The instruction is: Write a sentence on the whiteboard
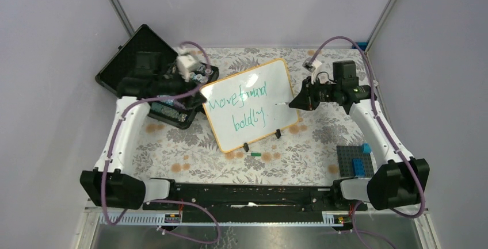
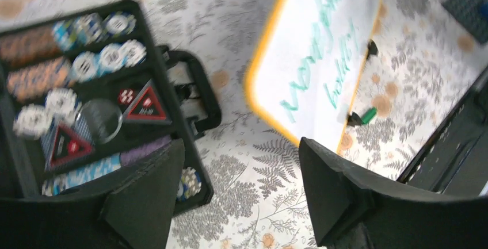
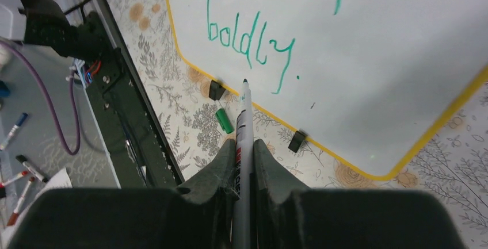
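The whiteboard [image 1: 230, 137] with a yellow edge lies on the floral cloth, bearing "Move forward boldly" in green, with a small dot and a short mark after the last word in the right wrist view. A white marker [image 3: 244, 122] stands between the right fingers, dark tip pointing up and away; my right gripper is shut on it. Over the board's right edge hovers that gripper, and whether the tip touches the board cannot be told. My left gripper, fingers apart with nothing between, is blurred above the gap between the case and the board.
An open black case [image 2: 198, 96] with poker chips stands left of the board. The green marker cap [image 1: 255, 154] lies below the board's lower edge, near black clips [image 1: 278, 134]. A dark block plate [image 1: 345, 160] is at the right. Cloth between the block plate and the board is clear.
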